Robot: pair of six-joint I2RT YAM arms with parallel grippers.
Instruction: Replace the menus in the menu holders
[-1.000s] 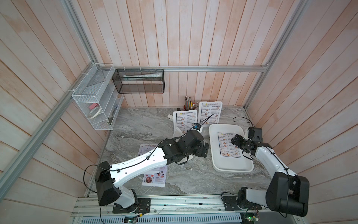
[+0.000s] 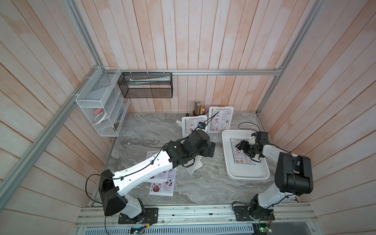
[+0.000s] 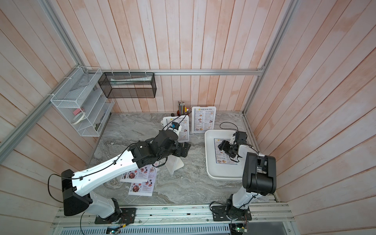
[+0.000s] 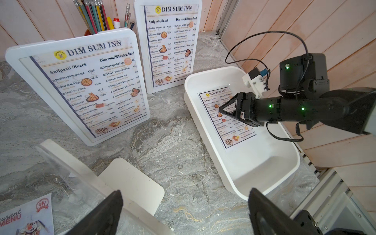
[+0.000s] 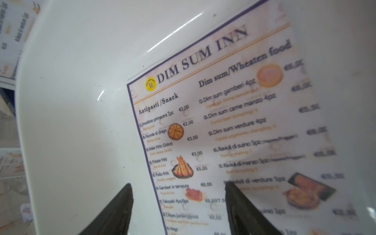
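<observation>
A Dim Sum Inn sheet lies in the white tray at right. My right gripper is low over it inside the tray, fingers apart, no sheet visibly held. An empty clear menu holder on a white base stands at front centre, under my left gripper, which is open with nothing between its fingers. Two holders with Dim Sum Inn menus stand at the back. Printed menus lie at front left.
A pen pot stands behind the holders. Wire shelves and a mesh basket hang on the walls. The worktop at back left is clear.
My left gripper has moved slightly up the view, away from the front. The right arm has swung inward over the tray, and the tray sits slightly further right.
</observation>
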